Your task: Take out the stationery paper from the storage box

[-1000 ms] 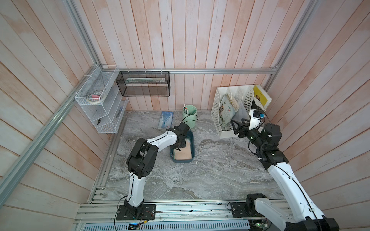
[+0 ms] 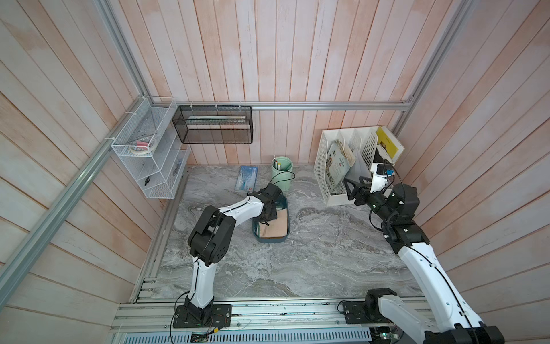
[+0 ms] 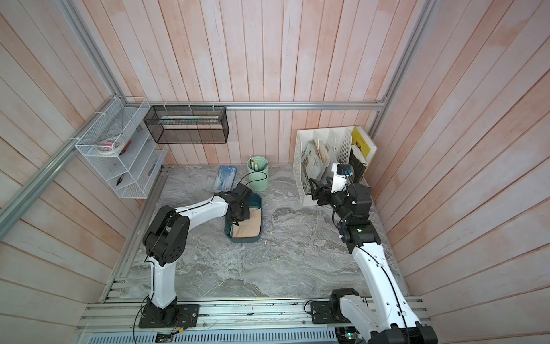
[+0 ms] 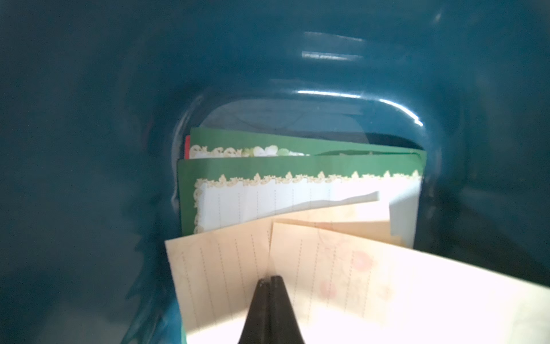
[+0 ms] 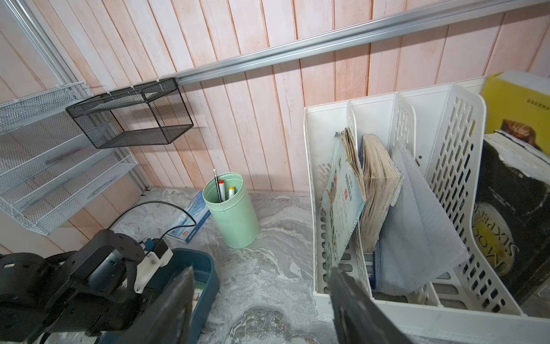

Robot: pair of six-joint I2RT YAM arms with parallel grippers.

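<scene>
The teal storage box (image 2: 286,232) (image 4: 86,172) sits mid-table, holding stationery paper: cream lined sheets (image 2: 273,224) (image 4: 217,269) lie over green-bordered sheets (image 4: 298,166). My left gripper (image 2: 264,220) is down inside the box with its fingertips together at the cream sheets, nothing visible between them. My right gripper (image 2: 349,186) hangs at the right before the white file organizer, its fingers apart and empty.
The white organizer (image 5: 326,114) holds books and a mesh pouch. A green pen cup (image 5: 235,218) and a blue packet (image 2: 246,177) stand behind the box. Mesh baskets (image 2: 212,132) hang on the walls. The front and right-centre tabletop is clear.
The cream paper in the box sits slightly askew compared with a second ago. Both arms look almost unmoved.
</scene>
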